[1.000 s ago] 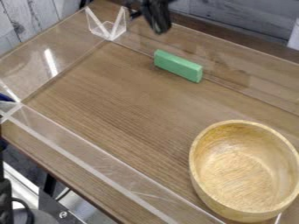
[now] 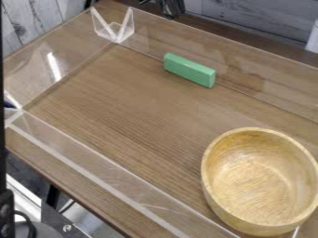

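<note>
A green rectangular block [image 2: 189, 70] lies on the wooden table [image 2: 118, 121], right of centre toward the back. A round pale wooden bowl [image 2: 258, 181] sits at the front right. My gripper [image 2: 168, 7] is only partly visible as a dark shape at the top edge, above the back of the table and away from the block; its fingers are too cut off to read.
Clear acrylic strips or walls border the table area, with a small clear upright piece [image 2: 113, 28] at the back left. A grey wall stands behind. The middle of the table is clear.
My gripper has risen toward the top edge, mostly leaving the view. The block and bowl have not moved.
</note>
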